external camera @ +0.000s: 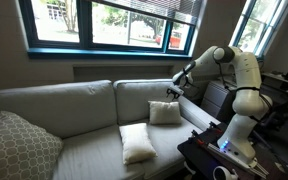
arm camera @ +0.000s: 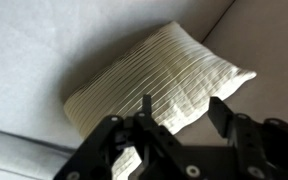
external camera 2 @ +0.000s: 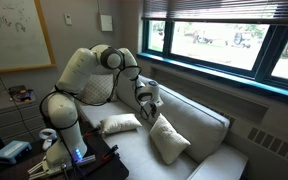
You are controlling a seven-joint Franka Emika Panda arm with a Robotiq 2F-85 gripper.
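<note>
My gripper shows in the wrist view with its fingers apart and nothing between them. A cream ribbed pillow (arm camera: 154,75) lies beyond the fingertips, its lower part hidden by the gripper. In exterior view 1 my gripper (external camera: 173,93) is near the sofa's backrest, just above this pillow (external camera: 165,113), which leans at the right end of the seat. From the other side, the gripper (external camera 2: 149,108) appears behind the pillow (external camera 2: 168,140). Whether they touch cannot be told.
Another cream pillow (external camera: 136,144) rests mid-seat on the light grey sofa (external camera: 84,155). A patterned pillow (external camera: 20,149) leans at the left end. The window sill (external camera: 104,53) runs behind the backrest. Bare seat separates the pillows.
</note>
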